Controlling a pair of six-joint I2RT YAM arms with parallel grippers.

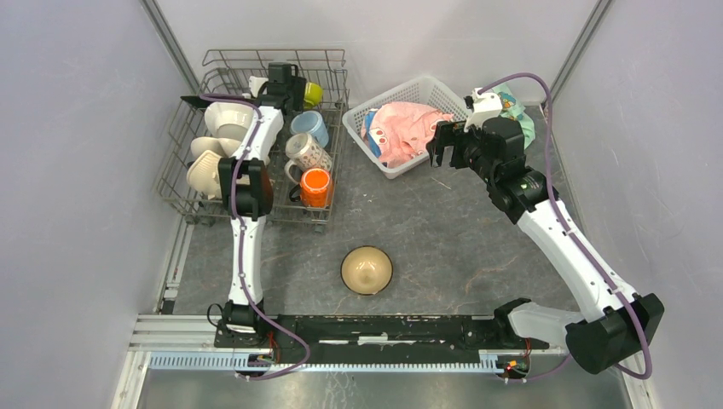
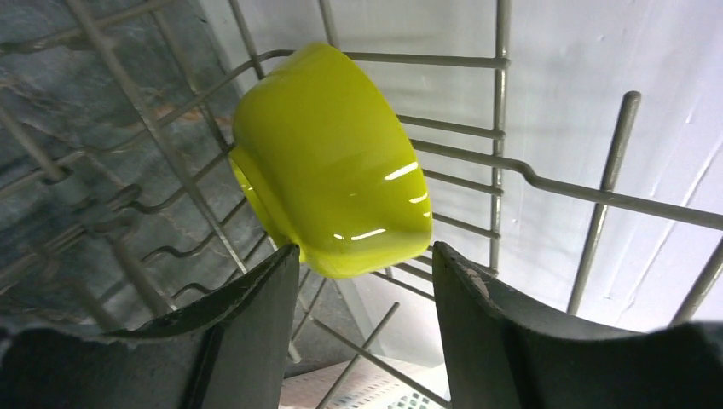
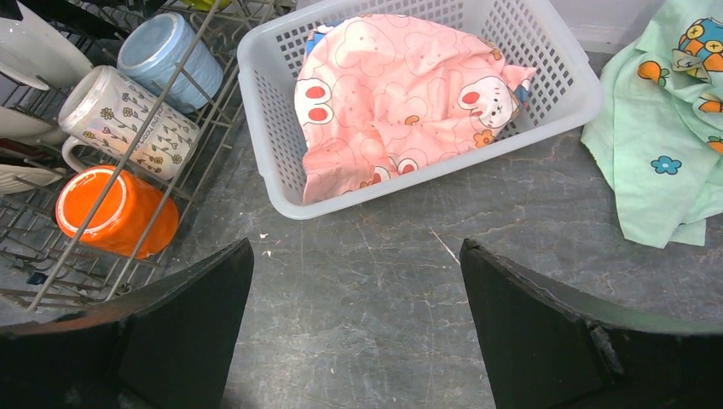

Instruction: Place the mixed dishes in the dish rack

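The dish rack [image 1: 332,213] holds white dishes [image 1: 223,115], a blue cup [image 1: 309,126], a patterned mug [image 1: 311,153] and an orange mug [image 1: 315,189]. A yellow cup [image 2: 328,162] lies on its side at the rack's back right. My left gripper is open just at that cup, one finger either side of its lower end; whether they touch is unclear. My right gripper hangs open and empty over the table beside the basket. A tan bowl [image 1: 366,271] stands on the table's front middle.
A white basket [image 1: 379,164] with pink cloth sits right of the rack, a green cloth [image 3: 648,170] at the back right. The middle and right of the table are mostly clear.
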